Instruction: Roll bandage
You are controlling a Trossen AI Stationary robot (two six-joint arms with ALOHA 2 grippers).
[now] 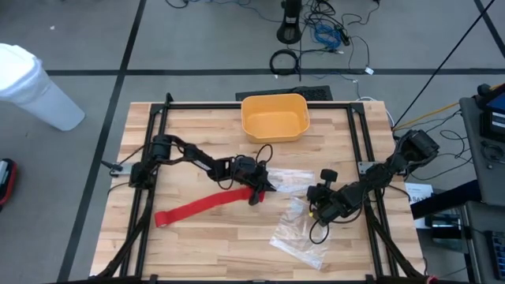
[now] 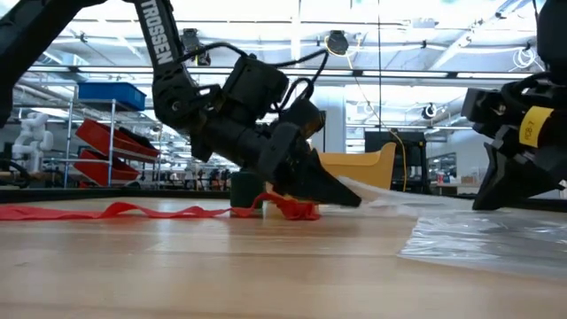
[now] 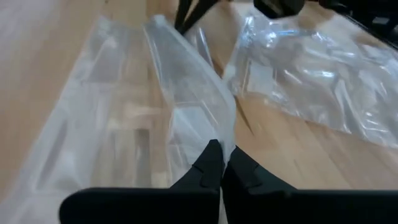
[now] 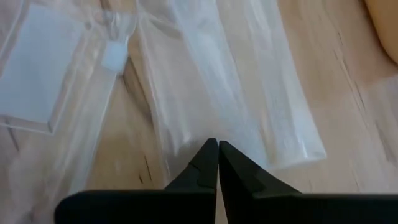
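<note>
The red bandage (image 1: 197, 209) lies stretched out across the table's left half, its right end by the left arm. My left gripper is shut on the raised edge of a clear plastic bag (image 3: 193, 118); the rest of that bag spreads flat. In the right wrist view, my right gripper is shut, fingertips together, with nothing between them. It hovers over the same bag (image 4: 205, 81), whose folded-over edge lies just ahead of its tips. How high the tips are above the bag I cannot tell.
A second clear bag (image 1: 300, 241) lies nearer the front, partly under the right arm. Behind the bags stands an empty orange bin (image 1: 275, 136) at the table's back. Bare wood (image 1: 213, 256) is free at the front left.
</note>
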